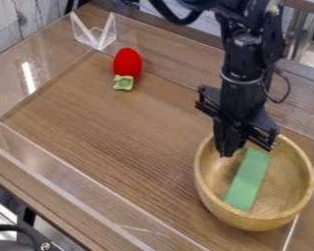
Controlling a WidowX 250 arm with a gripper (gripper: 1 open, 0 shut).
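A black robot arm reaches down from the top right, its gripper (227, 147) shut at the left rim of a tan bowl (287, 201), with nothing visible between its fingers. A green flat block (247, 181) lies inside the bowl. A red object (129, 62) and a small green-and-white object (123, 82) sit together at the upper middle of the wooden table (94, 147).
A clear plastic container (95, 29) stands at the top left near the table's back. The left and middle of the table are otherwise bare. Dark hardware shows at the bottom-left corner, beyond the table's edge.
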